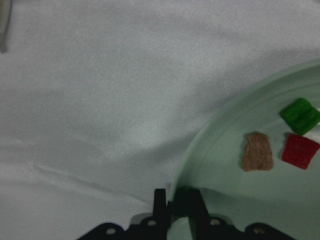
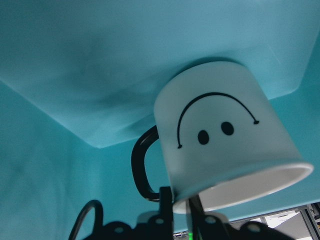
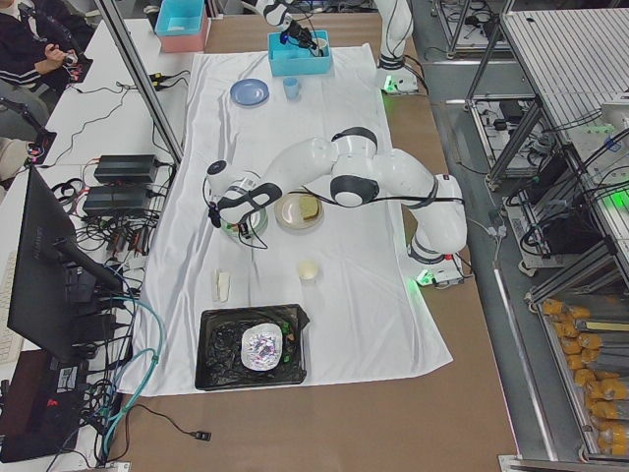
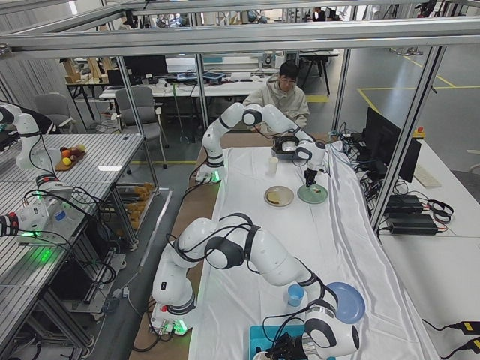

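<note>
My left gripper is at the rim of a green plate [image 1: 225,125], its fingertips on the rim; whether it grips the rim is unclear. Brown [image 1: 257,152], red [image 1: 299,150] and green [image 1: 300,116] pieces lie on that plate. My right gripper is down in a blue bin [image 4: 262,337] at the rim of a white smiley mug [image 2: 225,125] with a black handle, which stands upright; the fingertips overlap the rim, one partly hidden inside.
A beige plate [image 4: 279,196], blue plate [image 3: 249,91], blue cup [image 3: 291,87] and pale cup [image 3: 307,270] stand on the white cloth. A black tray [image 3: 216,354] holds a white container at the near end.
</note>
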